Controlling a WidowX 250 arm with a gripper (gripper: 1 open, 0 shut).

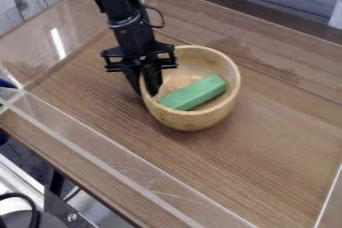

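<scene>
A light wooden bowl (214,117) sits in the middle of the table (254,182), with a green block (194,93) lying inside it. My black gripper (146,70) is low at the bowl's left rim, close against it or on it. The frame is too small to tell whether its fingers are shut on the rim.
Bare wooden table lies to the right and in front of the bowl. A clear strip runs diagonally across the lower left, with dark floor and a black cable beyond. A wall panel stands at the back right.
</scene>
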